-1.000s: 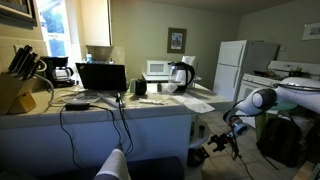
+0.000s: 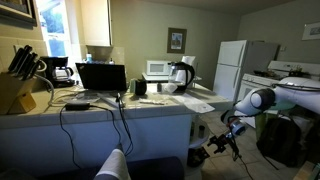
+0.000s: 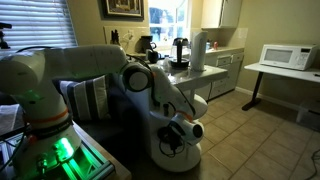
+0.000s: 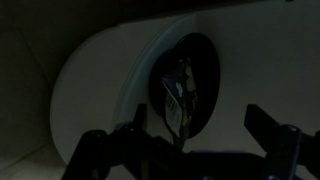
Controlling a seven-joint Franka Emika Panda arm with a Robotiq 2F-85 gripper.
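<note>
In the dark wrist view, a shiny wrapper-like item (image 4: 180, 95) shows inside a dark oval opening in a pale, round-ended body (image 4: 90, 85). My gripper is open, its two fingers spread to either side of the opening and nothing visible between their tips. In the second exterior view the gripper (image 3: 174, 142) points down low beside the end of the counter, in front of a white rounded surface (image 3: 180, 165). The first exterior view has the gripper (image 2: 222, 142) small and near the floor. How far the item lies below the fingers is hard to tell.
A long counter (image 2: 150, 118) bears a knife block (image 2: 20, 82), a dark laptop-like panel (image 2: 102, 77) and a kettle (image 2: 182, 74). The fridge (image 2: 228, 65) and stove stand behind the arm. Open tiled floor (image 3: 255, 135) lies to the right in the second exterior view.
The arm near the gripper has shifted very slightly; the counter and its objects look the same.
</note>
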